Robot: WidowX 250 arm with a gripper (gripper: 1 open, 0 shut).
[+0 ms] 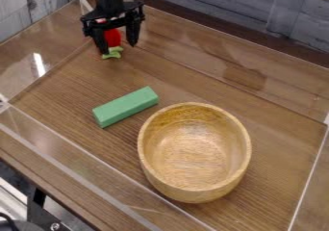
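My black gripper (pixel 113 25) hangs at the top left of the camera view, its two fingers apart over a red object (pixel 111 38). The red object sits between or just behind the fingers; I cannot tell whether they touch it. A small light green piece (pixel 112 52) lies just below it. A green bar (pixel 126 107) lies diagonally in the middle left of the wooden surface.
A large empty round tan bowl (pixel 194 153) takes up the lower middle. The wooden surface (pixel 257 81) is clear to the right. Pale walls edge it along the back and left.
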